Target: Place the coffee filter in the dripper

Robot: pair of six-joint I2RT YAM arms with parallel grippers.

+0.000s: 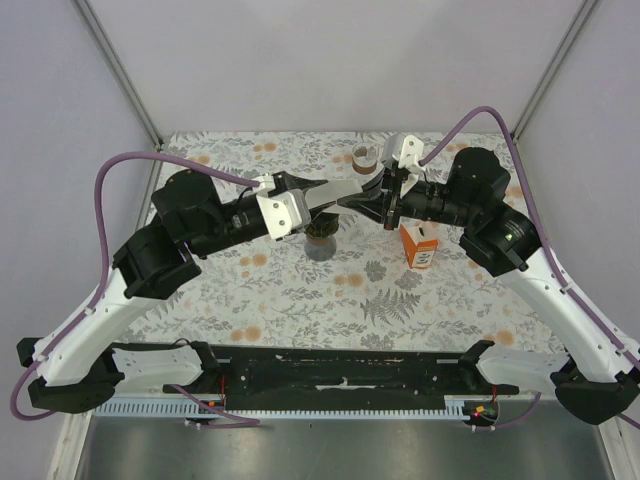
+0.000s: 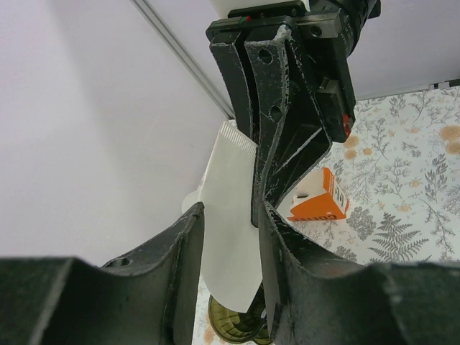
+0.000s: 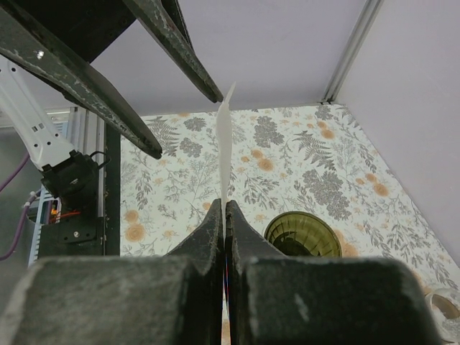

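Note:
The white paper filter (image 2: pixel 226 244) is held upright above the dripper (image 2: pixel 231 322). My right gripper (image 1: pixel 372 192) is shut on its edge, seen end-on as a thin strip in the right wrist view. My left gripper stands open, its fingers both on one side of the filter, close to its face. The green dripper (image 3: pixel 302 223) sits below both grippers, mostly hidden in the top view.
An orange-and-white box (image 1: pixel 420 247) lies right of the dripper. A clear cup (image 1: pixel 364 158) stands behind. Patterned mat fills the work area, clear at the front and left.

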